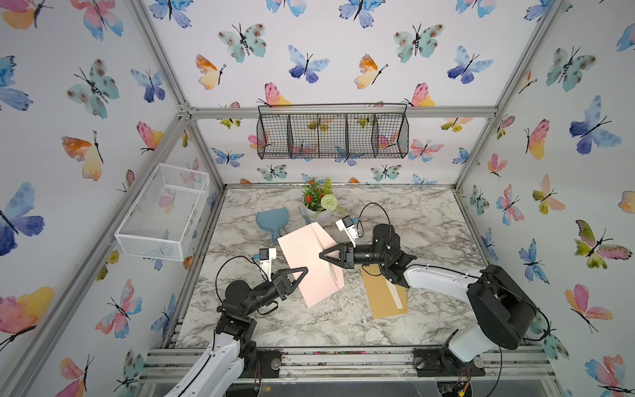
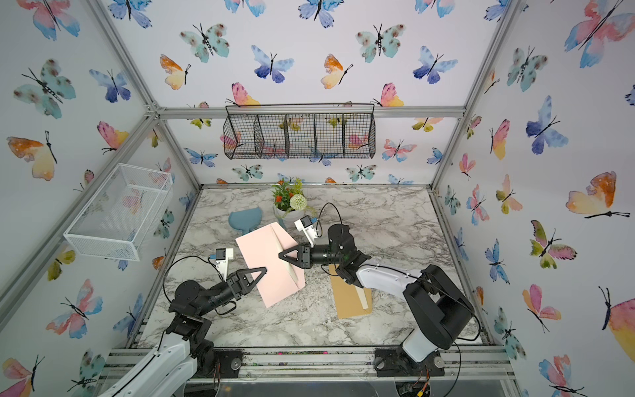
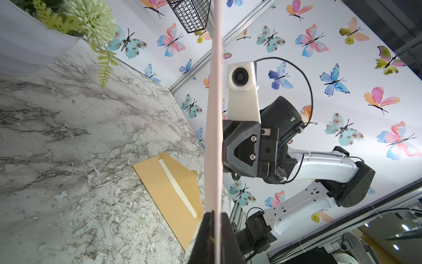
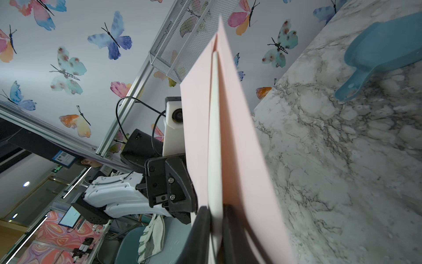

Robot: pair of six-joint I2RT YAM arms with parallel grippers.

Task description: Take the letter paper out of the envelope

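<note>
A pink envelope (image 1: pixel 307 264) stands tilted above the table between my two arms. My left gripper is shut on its lower left edge. On the opposite side, my right gripper reaches the envelope's open end. In the right wrist view a pale cream strip (image 4: pixel 215 145) runs between two pink layers and down between the fingers. I cannot tell whether that strip is the letter paper's edge or part of the envelope, nor whether the right fingers press on it.
A tan envelope (image 1: pixel 378 301) with a white strip lies flat on the table, below the right gripper. Farther back are a blue dustpan (image 1: pixel 272 219) and a potted plant (image 1: pixel 319 213). The table's front middle is bare.
</note>
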